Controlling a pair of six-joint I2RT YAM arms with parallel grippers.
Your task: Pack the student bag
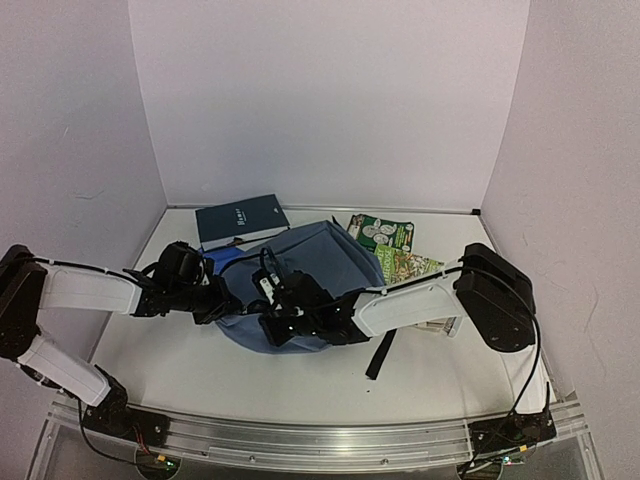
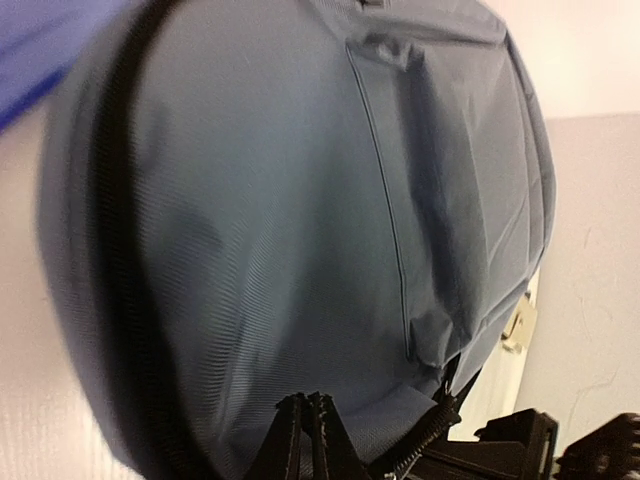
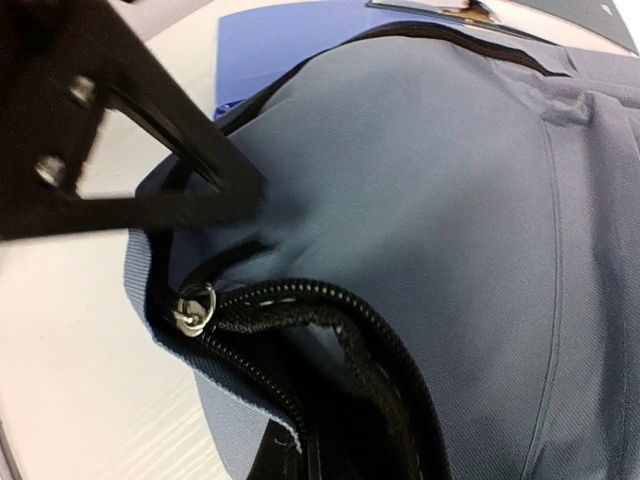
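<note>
The blue-grey student bag (image 1: 325,255) lies on its side in the middle of the table, its black zipped mouth partly open toward the front left. My left gripper is shut close to the bag's fabric, with nothing showing between its fingertips. In the right wrist view a black finger (image 3: 225,185) of that left gripper hangs over the bag's upper left edge. At the lower edge of the mouth, my right gripper is shut on the bag's zipped rim. The silver zip pull (image 3: 195,310) sits at the mouth's corner.
Behind the bag lies a dark book (image 1: 242,219), with a blue item (image 1: 222,258) partly under the bag. A green book (image 1: 380,232) and a yellow-green one (image 1: 405,264) are at the right. Below them a black strap (image 1: 381,355) trails. The front of the table is clear.
</note>
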